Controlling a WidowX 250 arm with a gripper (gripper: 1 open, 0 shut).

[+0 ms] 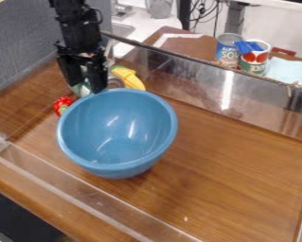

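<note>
My gripper (83, 76), black, hangs at the upper left of the camera view, open, its fingers down over a green-and-silver can (81, 93) that is largely hidden behind it and the bowl. A large blue bowl (116, 132) stands on the wooden floor of the enclosure (229, 170), in front of the can. A small red object (63, 105) lies left of the can, and a yellow object (129, 77) lies behind it to the right.
Clear low walls (226, 90) border the wooden area, with a grey panel at the left. Outside, at the back, stand two cans (252, 59) beside a pale blue cloth. The right half of the floor is clear.
</note>
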